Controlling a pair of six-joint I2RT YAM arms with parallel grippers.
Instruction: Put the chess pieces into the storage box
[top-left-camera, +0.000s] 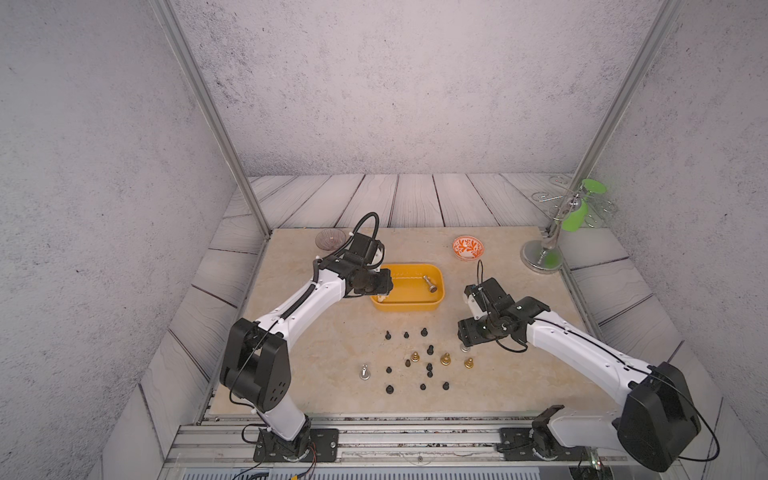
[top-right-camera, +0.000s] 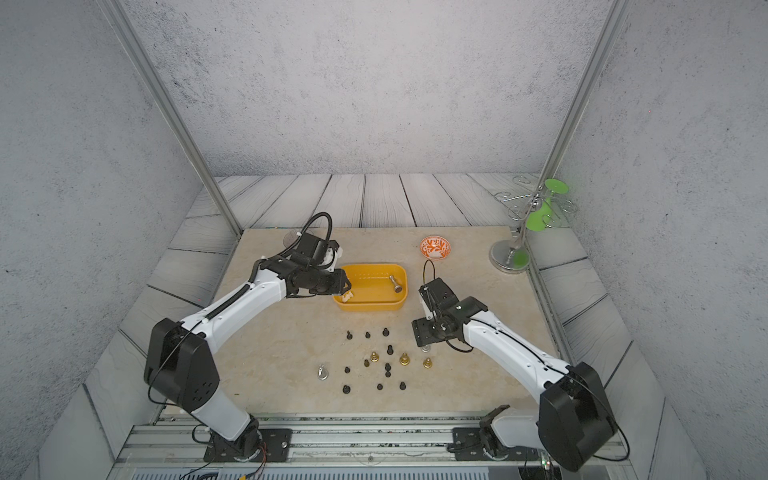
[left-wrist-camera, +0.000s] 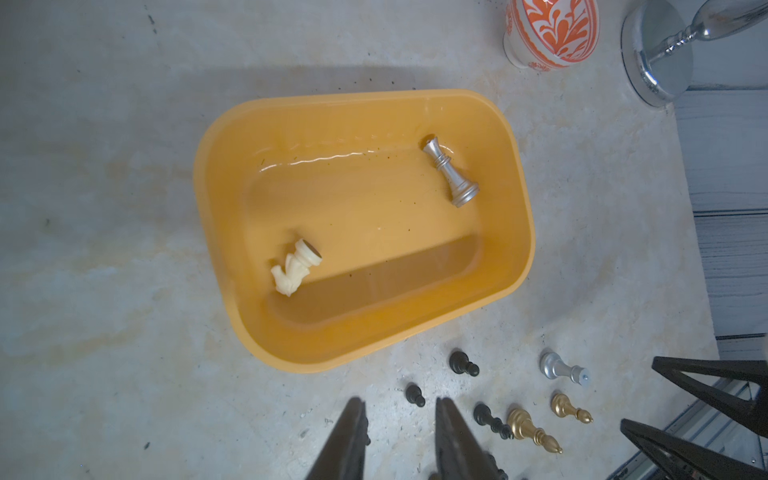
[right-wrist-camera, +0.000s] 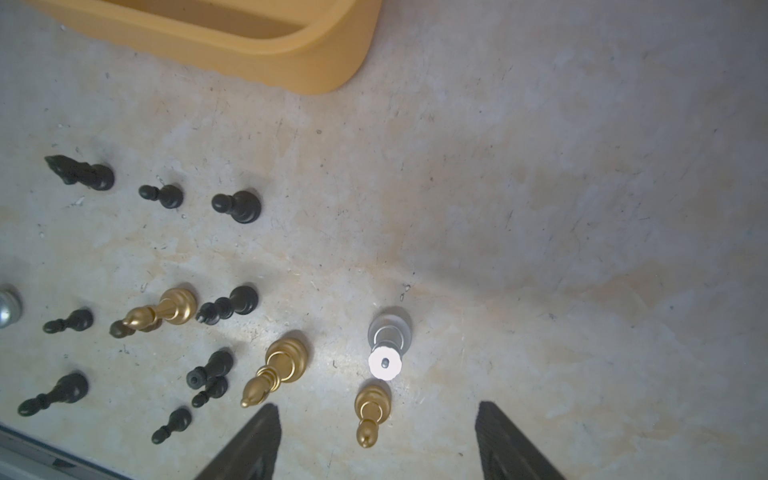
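Note:
The orange storage box (left-wrist-camera: 364, 352) holds two pieces lying on their sides, a cream knight (left-wrist-camera: 293, 268) and a silver queen (left-wrist-camera: 452, 172). My left gripper is open above the table just past the box's lower side, with nothing held between its fingers. Over on the right, my right gripper stands wide open above a silver piece (right-wrist-camera: 389, 340) and a small gold piece (right-wrist-camera: 371, 412), neither gripped. To their left is a larger gold piece (right-wrist-camera: 276, 368). Several black pieces, such as a pawn (right-wrist-camera: 237, 205), stand in front of the box.
A glass bowl (top-left-camera: 329, 239) sits behind the left arm. An orange-patterned bowl (top-left-camera: 468, 248) and a metal stand with green parts (top-left-camera: 543, 256) are at the back right. Another silver piece (top-left-camera: 365, 372) stands at front left. Table right of the silver piece is clear.

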